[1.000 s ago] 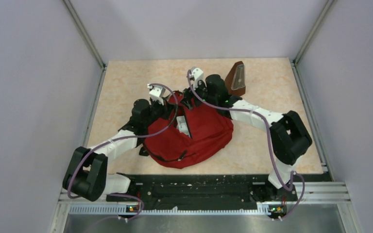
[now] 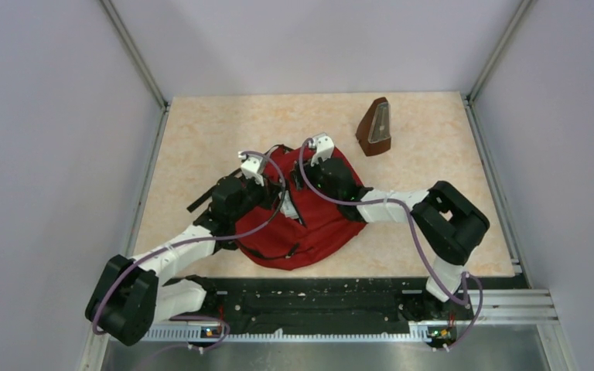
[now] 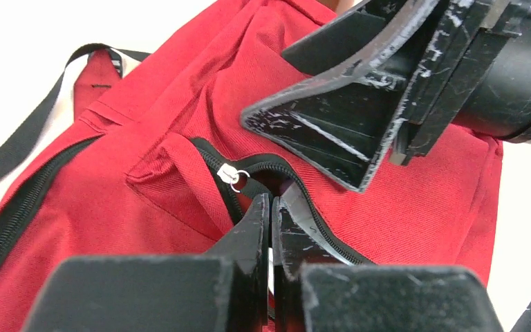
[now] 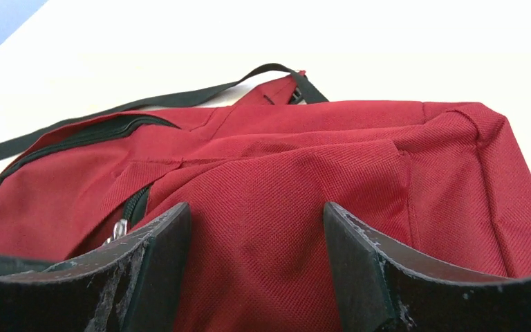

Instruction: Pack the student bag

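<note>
The red bag (image 2: 302,247) lies in the middle of the table, its zipped opening showing a pale item inside. My left gripper is shut at that opening, beside the zipper pull (image 3: 231,174); whether it pinches the dark tab below the pull is unclear. My right gripper is part open over the red fabric right of the zipper, which shows between its fingers. In the left wrist view its black body reaches in from the upper right, close to the zipper.
A brown case (image 2: 375,127) stands at the back right of the table (image 2: 433,131). Apart from the brown case, the table is clear along the back and at the right. A dark strap (image 2: 201,199) sticks out left of the bag.
The right gripper has moved down toward the front, over the bag beside the left gripper. The left arm has shifted slightly toward the front.
</note>
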